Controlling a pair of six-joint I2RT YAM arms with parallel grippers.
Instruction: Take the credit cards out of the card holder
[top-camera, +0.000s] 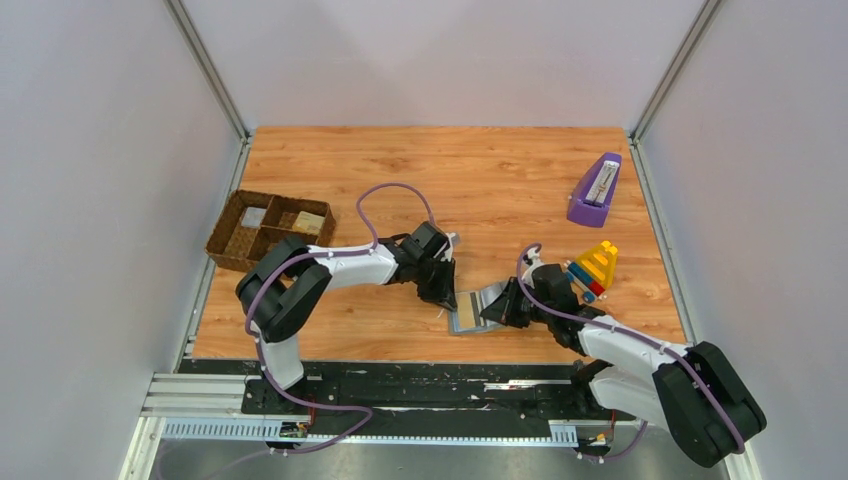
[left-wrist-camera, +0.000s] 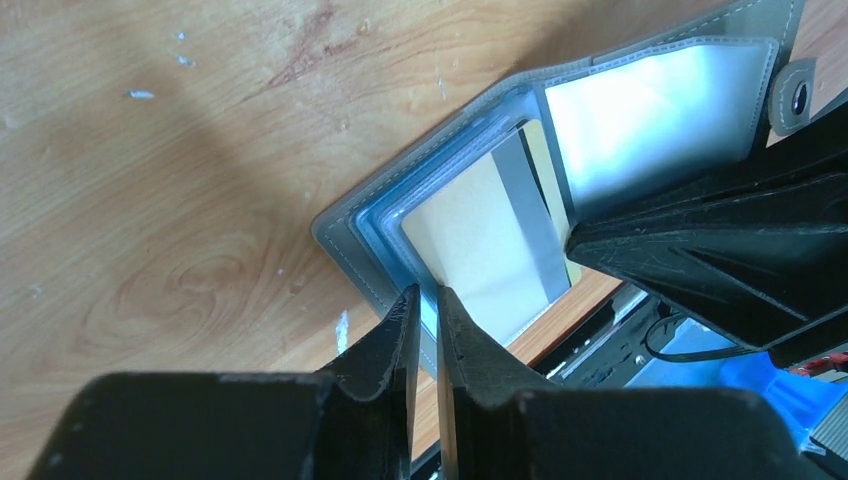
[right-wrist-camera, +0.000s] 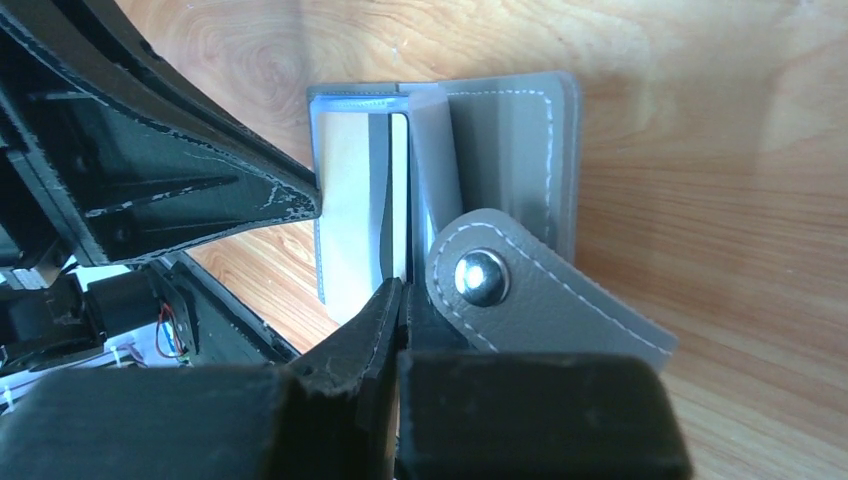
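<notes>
The grey card holder (top-camera: 466, 326) lies open near the table's front edge, between both grippers. Through its clear sleeve (left-wrist-camera: 425, 204) a pale card (left-wrist-camera: 480, 225) shows, with a dark-striped card edge (right-wrist-camera: 399, 190) beside it. At the sleeve's outer edge, my left gripper is shut with the edge of the holder between its fingers. My right gripper is shut at the card-side fold of the holder, just beside the snap flap (right-wrist-camera: 520, 280). Nothing clearly shows between its fingers, and the fold partly hides their tips.
A brown divided box (top-camera: 232, 222) with pale items in two compartments stands at the left. On the right are a purple stapler-like object (top-camera: 590, 205) and a toy with yellow, blue and red parts (top-camera: 598, 263). The table's back middle is clear.
</notes>
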